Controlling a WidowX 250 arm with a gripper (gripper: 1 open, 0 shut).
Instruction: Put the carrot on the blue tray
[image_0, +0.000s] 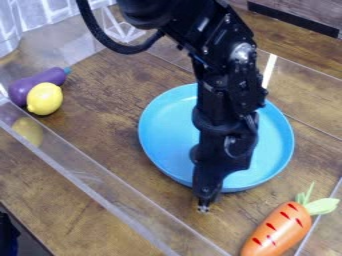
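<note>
An orange toy carrot (275, 231) with a green top lies on the wooden table at the front right, outside the blue tray. The round blue tray (163, 128) sits near the middle, partly covered by the black arm. My gripper (205, 202) points down at the tray's front rim, left of the carrot and apart from it. Its fingertips show just below the rim in this view, against the bare table. The blue tray's front rim shows at the fingers.
A yellow lemon (44, 98) and a purple eggplant (38, 85) lie at the left. A clear wall (100, 185) runs along the front left. Bare table (100, 110) lies between the lemon and the tray.
</note>
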